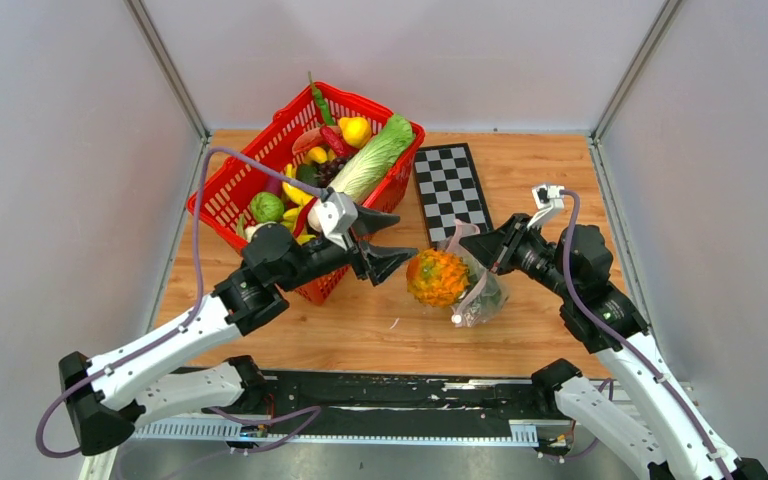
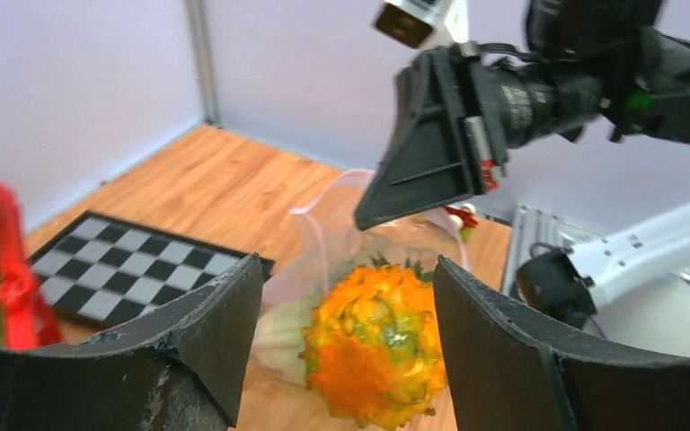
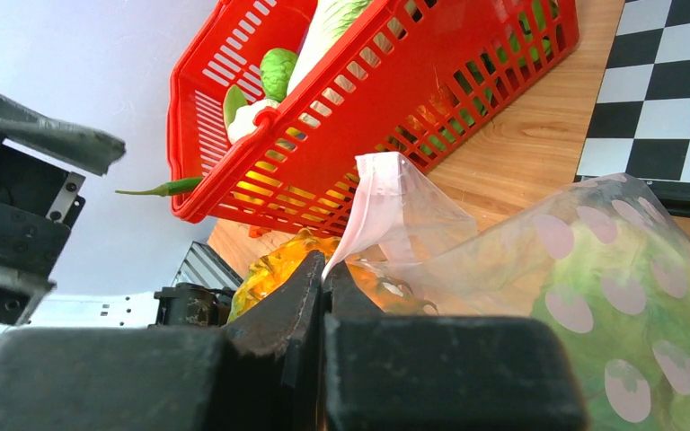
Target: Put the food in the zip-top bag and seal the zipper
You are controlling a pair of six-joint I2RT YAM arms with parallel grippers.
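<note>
A bumpy orange-yellow food item [image 1: 437, 278] [image 2: 373, 346] sits at the opening of the clear zip top bag [image 1: 485, 300] [image 3: 620, 296], which has greenery and pink printed spots. My right gripper [image 1: 495, 262] is shut at the bag's rim, the pinkish zipper strip [image 3: 368, 189] rising from between its fingers. My left gripper [image 1: 400, 260] stands open just left of the orange item, apart from it, with nothing between its fingers.
A red basket [image 1: 210, 195] of mixed vegetables and fruit fills the back left. A checkered board [image 1: 448, 185] lies behind the bag. Bare wood [image 1: 550, 170] shows at the back right and along the front.
</note>
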